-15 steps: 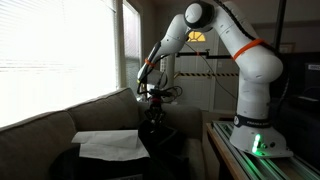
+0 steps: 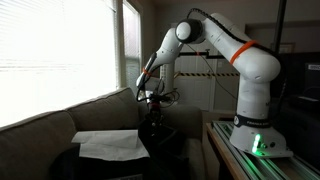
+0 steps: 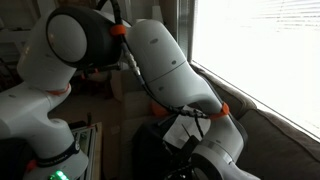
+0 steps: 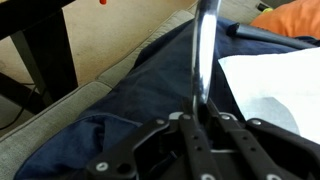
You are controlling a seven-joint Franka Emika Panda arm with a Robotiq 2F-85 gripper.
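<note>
A shiny metal object, long and narrow like a utensil handle (image 4: 205,50), rises from between the fingers of my gripper in the wrist view. The fingers are shut on it; its far end runs out of the top of the picture. Beneath lies dark navy cloth (image 4: 150,85), with a white sheet (image 4: 270,90) on its right side. From exterior view 1, my gripper (image 2: 155,102) is small and dark at the far end of the sofa, and the held object cannot be made out. Exterior view 2 has the gripper hidden behind the arm.
The white sheet (image 2: 110,145) lies over dark cloth on the sofa's near part. Against the window wall runs the sofa's backrest (image 2: 35,145). An orange item (image 4: 292,20) and a dark rod (image 4: 268,37) lie beyond the sheet. The wooden table edge (image 2: 235,160) stands right.
The arm's elbow and forearm have shifted slightly, while the gripper stays over the far part of the sofa. The white sheet and dark cloth look unmoved.
</note>
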